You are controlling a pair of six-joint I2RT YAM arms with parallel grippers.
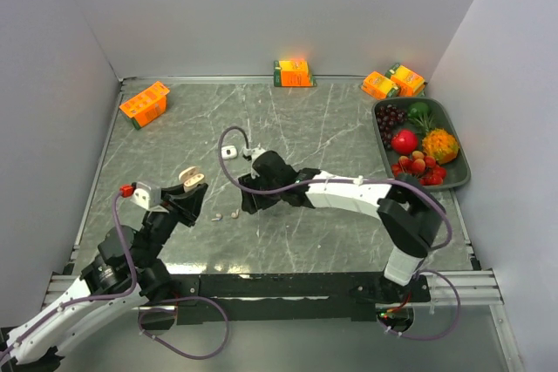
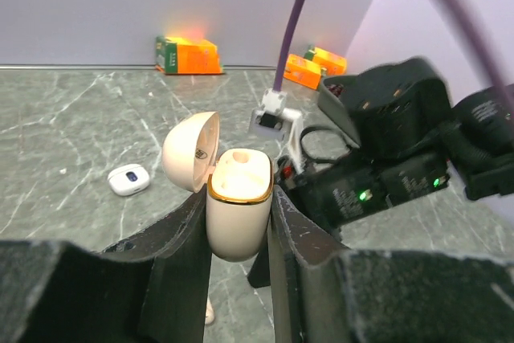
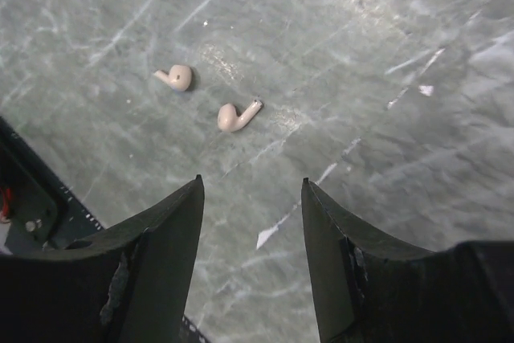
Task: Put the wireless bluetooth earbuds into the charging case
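My left gripper [image 1: 192, 198] is shut on the cream charging case [image 2: 238, 210], held up with its lid open [image 2: 190, 150]. My right gripper [image 1: 248, 196] hangs low over the table, fingers apart and empty. Below it, in the right wrist view, two small earbuds [image 3: 178, 77] lie loose on the grey marble table, a short way in front of the fingertips. A closed white case [image 2: 128, 179] lies on the table behind them.
A dark tray of fruit [image 1: 381, 139] stands at the right. Orange boxes [image 1: 293, 73] sit along the back and left edge [image 1: 145, 105]. Much of the middle table [image 1: 305, 119] is bare.
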